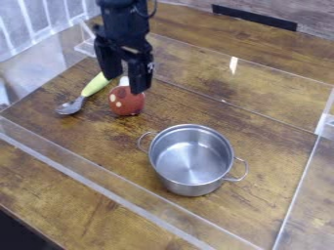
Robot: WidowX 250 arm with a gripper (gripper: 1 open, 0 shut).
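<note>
My black gripper [127, 76] hangs open over a red round object [127, 102] in the upper left of the camera view, with a small white piece at that object's top. A spoon with a yellow-green handle and a silver bowl [93, 87] lies to the left, partly behind the gripper.
A steel pot [190, 156] with two handles stands on the wooden table [274, 98] at lower right. The table's right part and front are otherwise clear. A clear panel edges the left side.
</note>
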